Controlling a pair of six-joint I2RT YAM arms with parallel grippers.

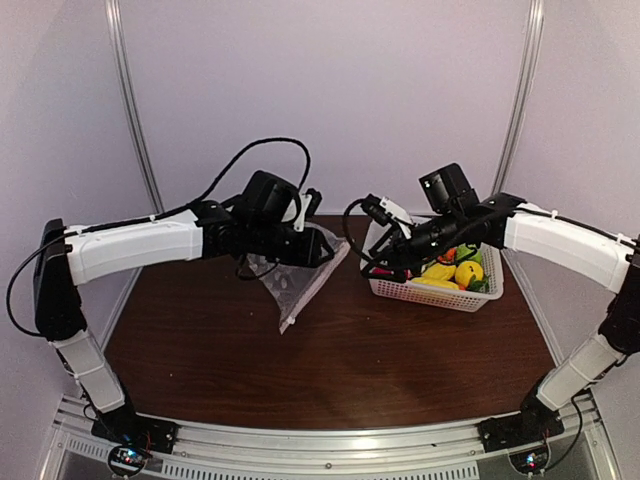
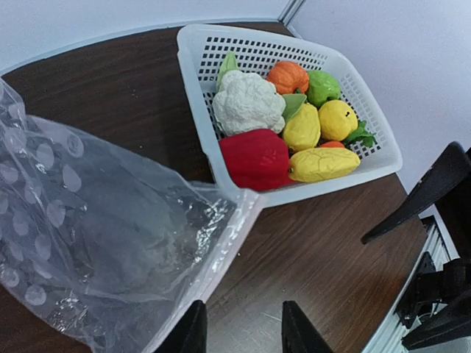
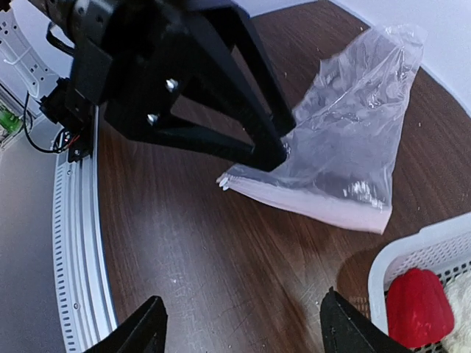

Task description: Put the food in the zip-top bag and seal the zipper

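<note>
The clear zip top bag (image 1: 295,290) with its pale zipper strip is falling through the air under my left arm in the top view, crumpled, its zipper edge at the front right; it also fills the left of the left wrist view (image 2: 103,228). My left gripper hangs over it near that edge, fingers apart with nothing visible between them. My right gripper is open, above the table near the basket. The food, including red pepper (image 2: 254,156), cauliflower (image 2: 246,107) and yellow corn (image 2: 324,165), sits in the white basket (image 2: 390,147).
The basket stands at the back right, beside the bag. Bare dark table (image 1: 330,370) spans the front. Pale walls close the back and sides. Both arms are close together over the middle.
</note>
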